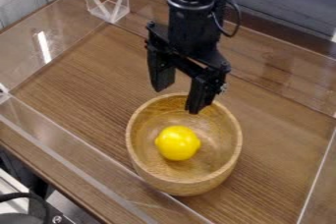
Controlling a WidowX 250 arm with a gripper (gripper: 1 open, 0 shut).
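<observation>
A yellow lemon (178,142) sits inside a round tan wooden bowl (183,175) in the lower middle of the table. My black gripper (183,92) hangs over the back rim of the bowl, above and behind the lemon, with its fingers apart and nothing seen between them.
The wooden table (75,88) has free room to the left and right of the bowl. A small clear V-shaped plastic object (108,4) stands at the back left. Clear edges run along the left and right sides, and a dark cable lies at the lower left corner.
</observation>
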